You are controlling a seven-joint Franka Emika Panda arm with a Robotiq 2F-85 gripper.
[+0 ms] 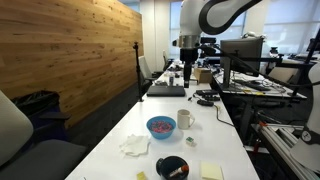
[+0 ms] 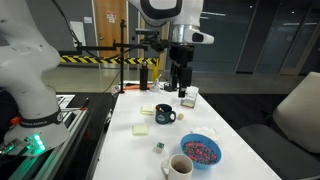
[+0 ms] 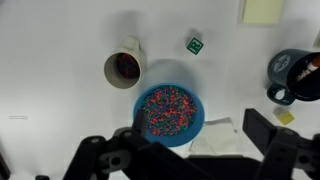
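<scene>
My open gripper is high above the white table, with nothing between its fingers; in the second exterior view the gripper (image 2: 182,84) hangs behind the mugs. A blue bowl (image 3: 170,88) full of small red and green pieces shows below the gap in the wrist view. Left of it is a cream mug (image 3: 113,70) with dark contents. A black mug (image 3: 280,92) at the right holds something orange and white. Between the mugs lies a small green cube (image 3: 195,46). Part of a white cloth (image 3: 215,140) lies beside the bowl, partly hidden by the gripper.
Pale yellow notepads lie near the table's edge. A small yellow block (image 3: 286,117) sits by the black mug. A black flat device (image 1: 166,91) is at the table's far end. Table with a mug, a cloth and a cube on it surrounds the bowl.
</scene>
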